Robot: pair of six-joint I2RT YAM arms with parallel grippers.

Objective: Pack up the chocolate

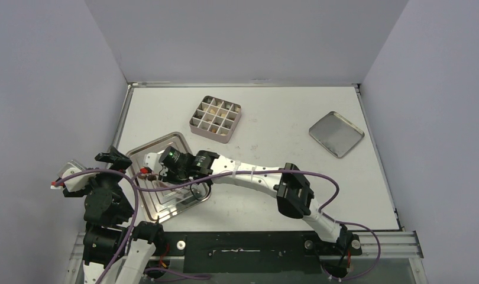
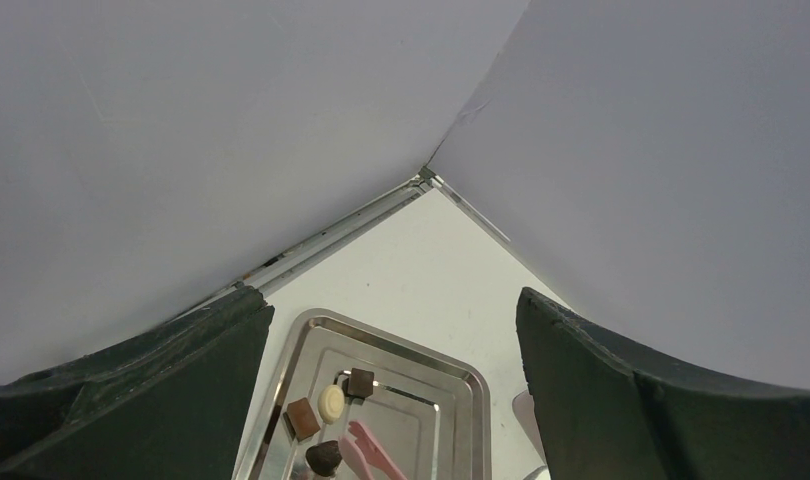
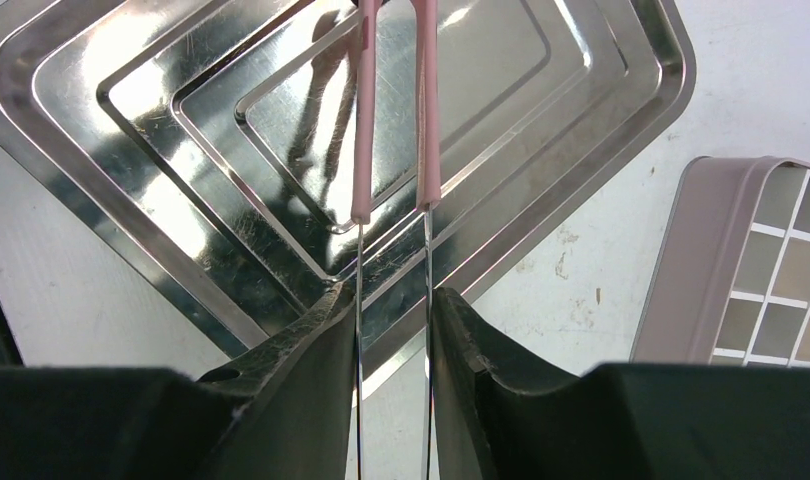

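Note:
Chocolates of several shapes, among them a brown square (image 2: 300, 419), a cream round (image 2: 330, 404) and a dark piece (image 2: 322, 459), lie on a steel tray (image 1: 143, 148). My right gripper is shut on pink-tipped tongs (image 3: 428, 160), held over that tray. In the right wrist view their far tips run out of the top edge. My left gripper stands open and empty, raised at the left side. The compartment box (image 1: 215, 118) sits behind the tray, with pieces in some cells.
A smaller empty metal tray (image 1: 336, 135) lies at the right. The middle and front right of the white table are clear. Walls bound the left, back and right.

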